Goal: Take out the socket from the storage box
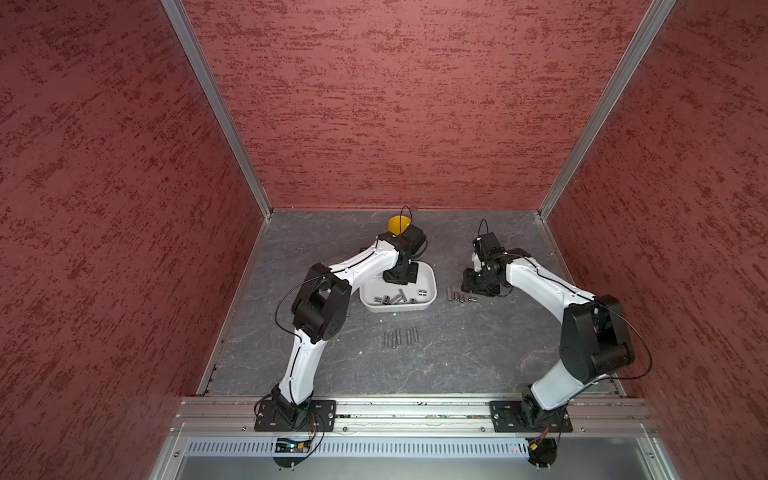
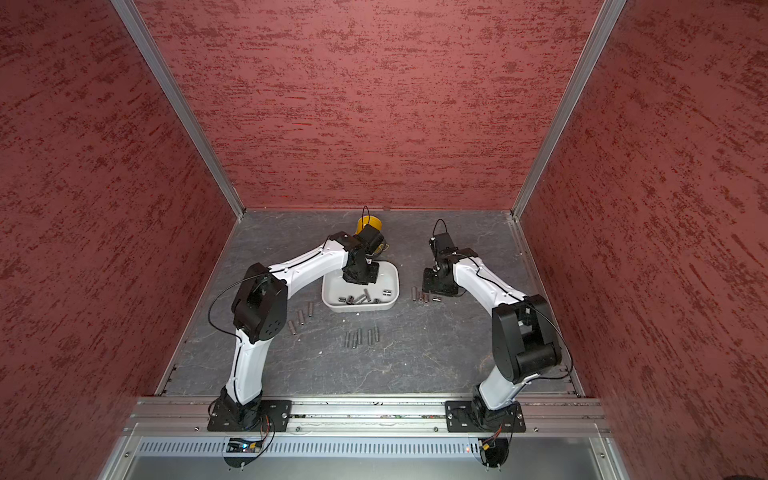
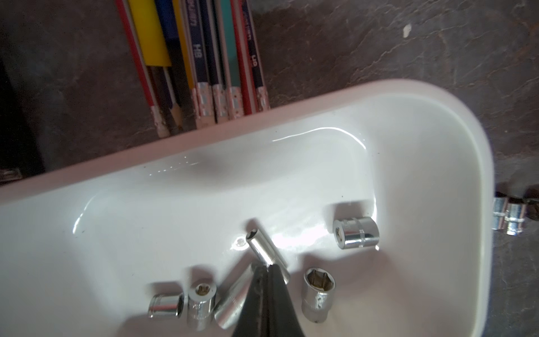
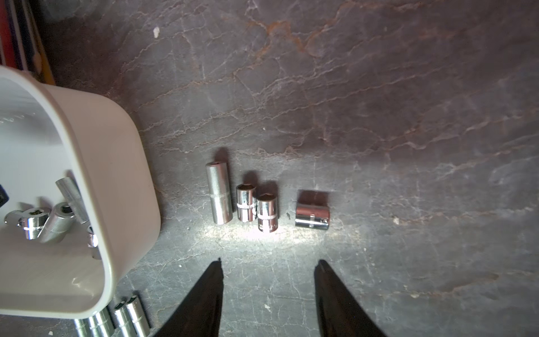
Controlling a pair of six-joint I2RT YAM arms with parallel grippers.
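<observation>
The white storage box (image 1: 433,289) holds several silver sockets lying loose. In the left wrist view a short socket (image 3: 357,232) lies on its side near the box's right wall, and a wider socket (image 3: 318,295) shows its opening. A slim socket (image 3: 264,250) lies close to the tips of my left gripper, which is shut above the box floor with nothing visible between its fingers. On the table to the right, my right gripper stands open and empty. Just beyond its fingertips lie a long socket (image 4: 219,193) and three short sockets (image 4: 312,216).
Behind the box stands a yellow cup (image 1: 398,225); pencils (image 3: 213,56) lie along the box's far wall. More sockets (image 2: 361,336) line the table in front of the box, with others (image 2: 301,316) to its left. The table's right side is mostly bare.
</observation>
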